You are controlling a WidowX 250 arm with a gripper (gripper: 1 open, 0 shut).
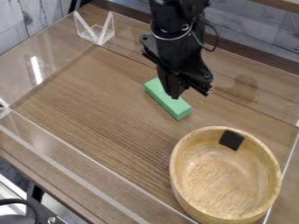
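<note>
My black gripper (173,86) hangs over the middle of the wooden table, shut, with its tip just above a green rectangular block (170,102). The block lies flat on the table, its upper end partly behind the gripper. Whether they touch cannot be told.
A large round tan bowl (225,192) stands at the lower right, with a black rectangular piece (232,141) at its upper rim. A clear plastic piece (96,28) is at the back left. The left half of the table (82,114) is otherwise clear.
</note>
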